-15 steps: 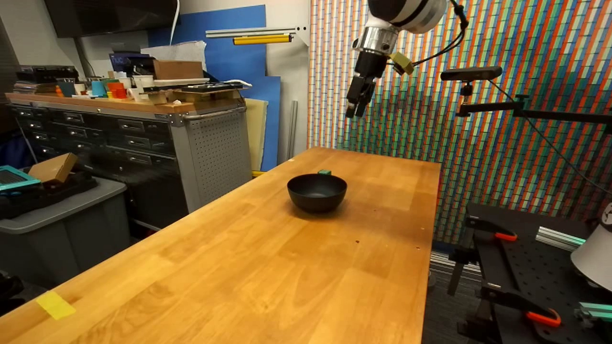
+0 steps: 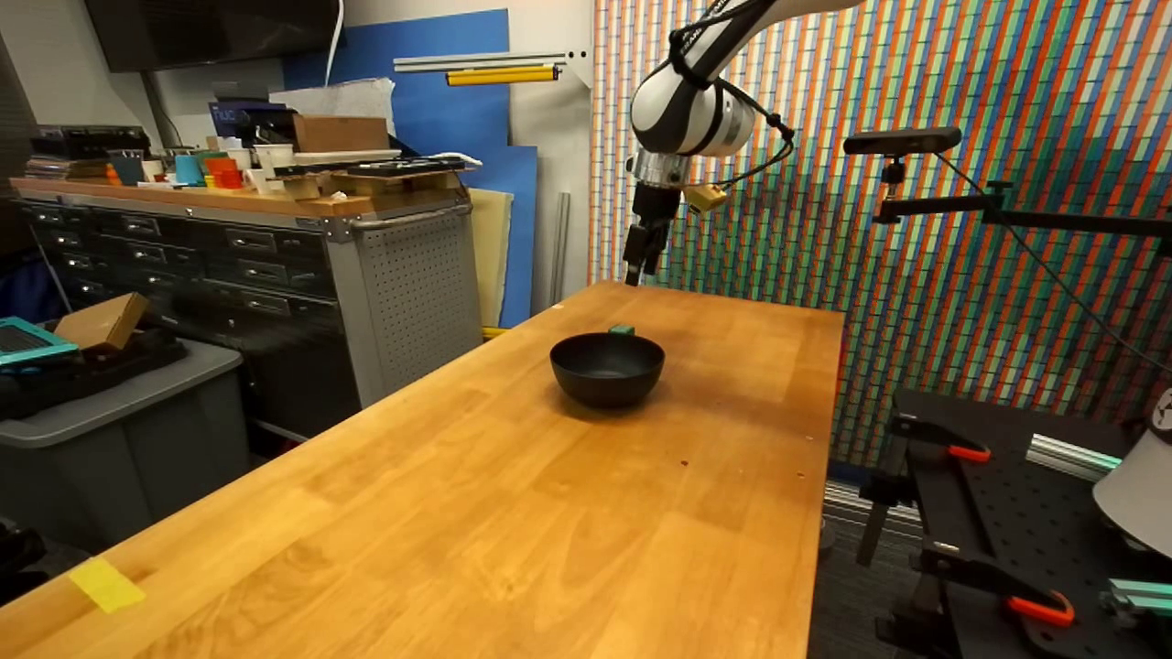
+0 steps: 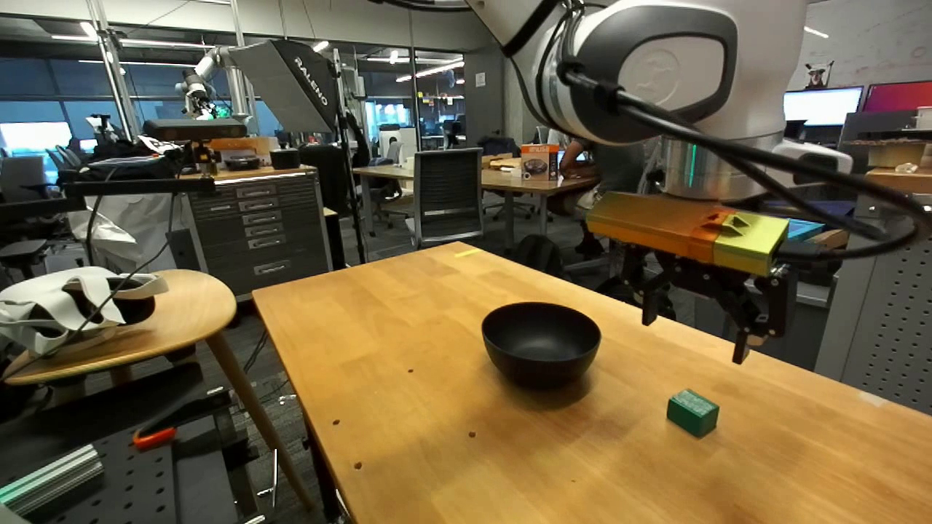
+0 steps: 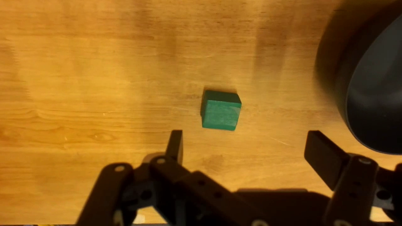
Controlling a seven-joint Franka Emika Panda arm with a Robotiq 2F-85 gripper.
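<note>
A small green block (image 3: 692,413) rests on the wooden table, apart from a black bowl (image 3: 542,345). In exterior view 1 the bowl (image 2: 607,372) hides most of the block (image 2: 622,329). My gripper (image 3: 694,336) hangs above the table near the block, its fingers spread and nothing between them. From the wrist, the block (image 4: 221,111) appears ahead of the open gripper, roughly between the fingertips sideways. The bowl (image 4: 377,94) is cut off by the right edge there, and its inside looks empty where it shows.
The wooden table (image 2: 527,516) is otherwise clear, apart from a strip of yellow tape (image 2: 106,584) at its near left corner. A black cart with clamps (image 2: 1022,516) stands off the right side. A camera on an arm (image 2: 903,141) is mounted beyond the table's right edge.
My gripper has come down and shifted left in exterior view 1, and now points more nearly straight down. The bowl and block have stayed in place.
</note>
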